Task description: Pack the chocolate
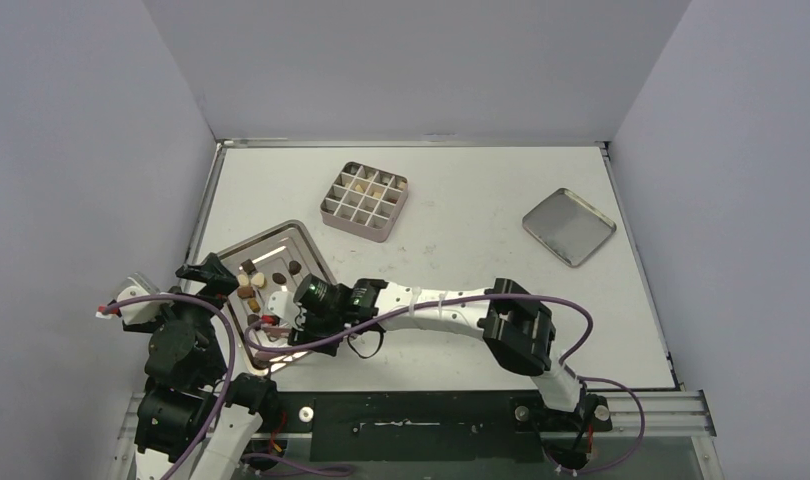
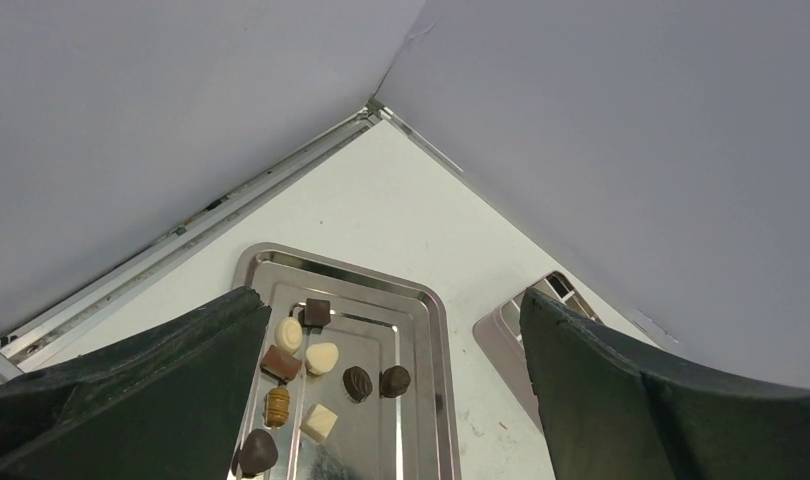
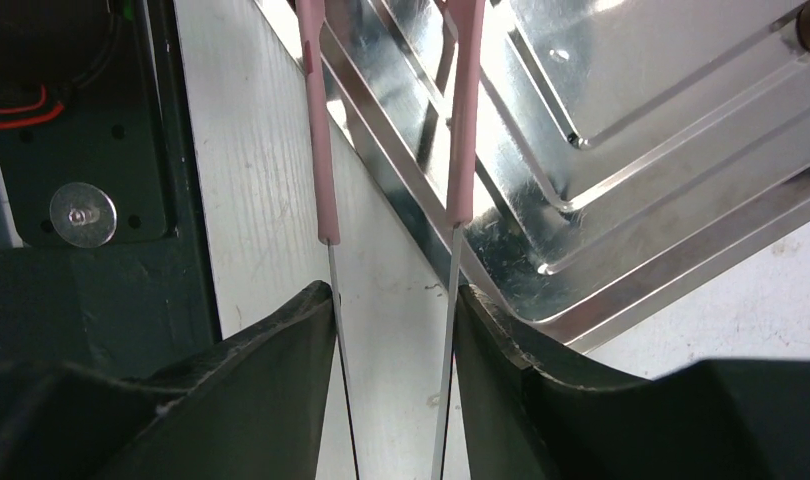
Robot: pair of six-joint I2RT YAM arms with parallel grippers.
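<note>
A steel tray (image 1: 299,250) at left holds dark, brown and cream chocolates (image 2: 321,356). A pink-grey divided box (image 1: 365,200) stands behind it, some compartments holding pale pieces. My left gripper is open with nothing between its fingers, raised at the tray's left. My right gripper holds tongs over the tray's near part, their long pink arms apart at the upper edge of the right wrist view. Their very tips are cut off, and whether they hold anything cannot be seen. In the top view the tongs show to the left of my right wrist.
An empty grey metal tray (image 1: 569,227) lies at the far right. The white table is clear between it and the box. Grey walls bound the back and sides, and a dark mechanism (image 1: 411,430) lies along the near edge.
</note>
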